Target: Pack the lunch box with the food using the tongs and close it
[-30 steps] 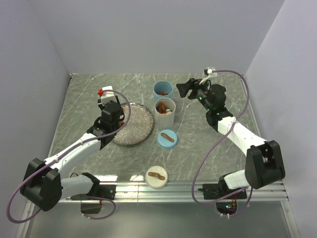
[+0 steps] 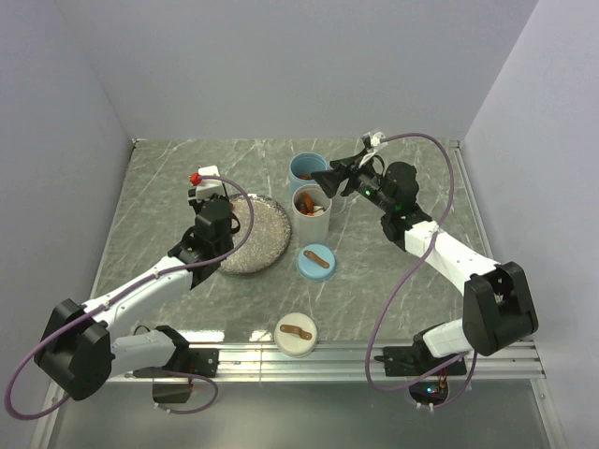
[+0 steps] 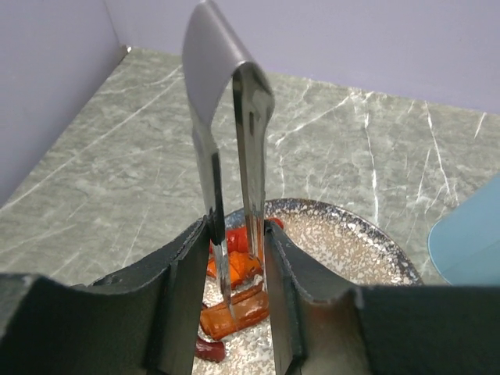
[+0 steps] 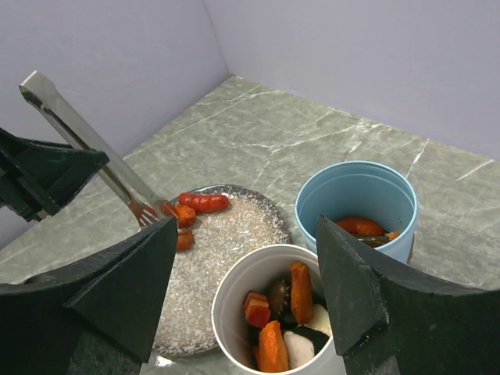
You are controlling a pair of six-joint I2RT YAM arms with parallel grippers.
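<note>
My left gripper is shut on a pair of metal tongs (image 3: 251,148), whose tips reach down over the speckled plate (image 3: 344,242). On that plate lie a red sausage (image 4: 205,202), an orange piece (image 3: 244,267) and a brown sausage-like piece (image 3: 236,314); whether the tongs touch any of them, I cannot tell. Open and empty, my right gripper (image 2: 333,184) hovers over the white container (image 2: 312,224), which holds several food pieces, among them an orange stick (image 4: 301,293). Behind it stands the blue container (image 4: 406,244) with some food inside.
A blue lid (image 2: 325,270) with a brown handle lies in front of the white container, and a white lid (image 2: 296,346) sits near the front edge. Right of the containers, the marbled table (image 2: 365,281) is bare.
My right gripper has moved left and slightly toward the front, coming over the white container. The left arm has shifted slightly to the right. Containers, lids and plate have stayed put.
</note>
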